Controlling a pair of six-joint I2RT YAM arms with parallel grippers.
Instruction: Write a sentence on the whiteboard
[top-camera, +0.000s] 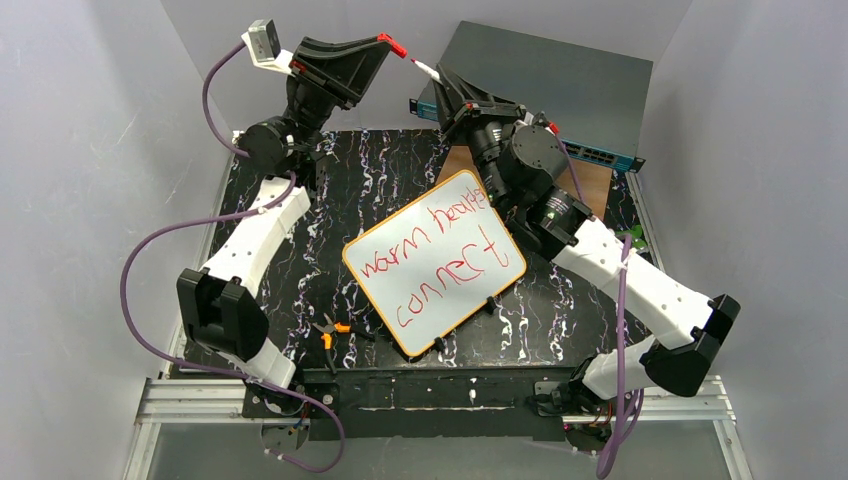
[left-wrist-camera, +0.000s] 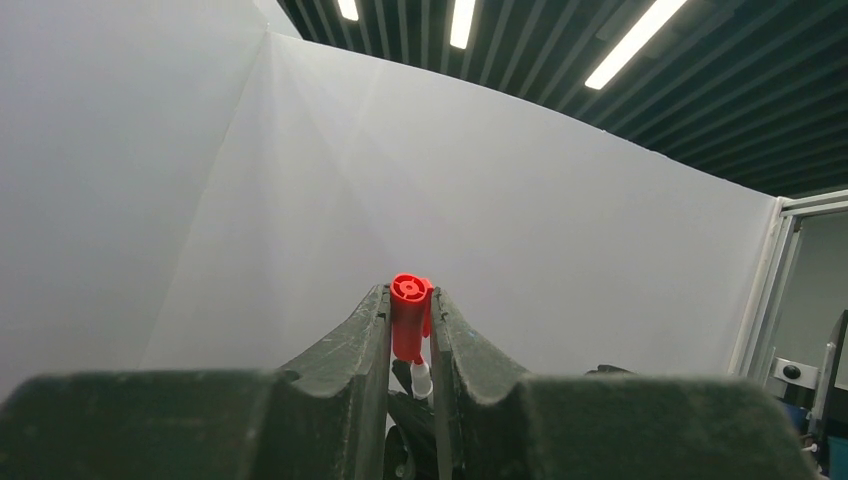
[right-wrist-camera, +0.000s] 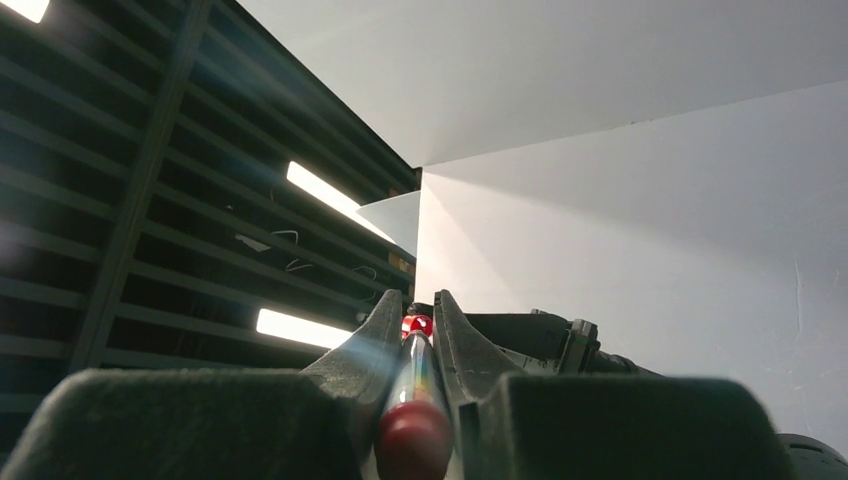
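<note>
The whiteboard (top-camera: 433, 262) lies on the table with red handwriting reading "warm hearts connect", the end of the top line crowded. Raised above the back of the table, my left gripper (top-camera: 382, 45) has the red marker cap (left-wrist-camera: 408, 310) between its fingers. Facing it, my right gripper (top-camera: 440, 78) is shut on the white marker (top-camera: 423, 68), whose red tip is bare and points at the cap, a small gap apart in the top view.
A dark rack device (top-camera: 545, 80) sits on a brown board at the back right. Orange-handled tools (top-camera: 340, 327) lie at the front left. Purple cables hang beside both arms.
</note>
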